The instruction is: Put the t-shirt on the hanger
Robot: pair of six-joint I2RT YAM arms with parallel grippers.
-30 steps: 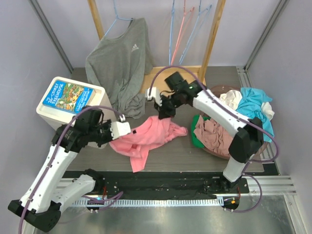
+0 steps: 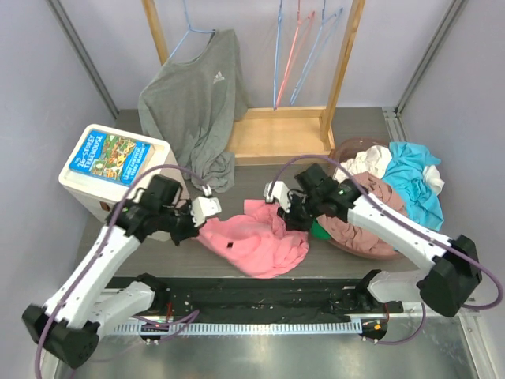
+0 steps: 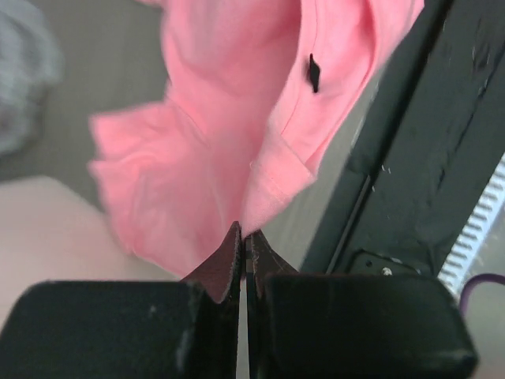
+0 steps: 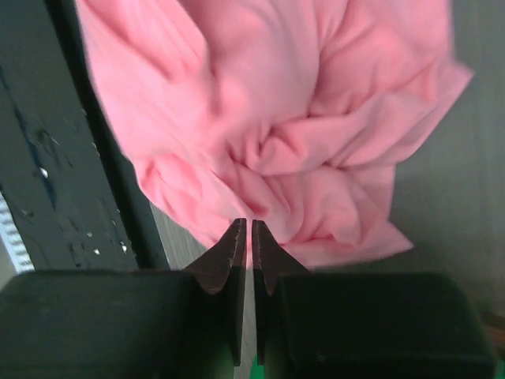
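A pink t-shirt (image 2: 252,245) lies crumpled on the grey floor between the arms in the top view. My left gripper is shut on a fold at the shirt's left end. My right gripper is shut over the shirt's right part; whether cloth is between its fingertips is not clear. Behind, hangers (image 2: 286,55) hang from a wooden frame (image 2: 342,71); a grey shirt (image 2: 193,95) hangs from one at left.
A white box (image 2: 87,181) with a book on top stands at left. A basket (image 2: 359,253) of mixed clothes, with something green beside it, is at right.
A second ago the pink shirt was stretched between both grippers; now it is crumpled, with the right one less far back.
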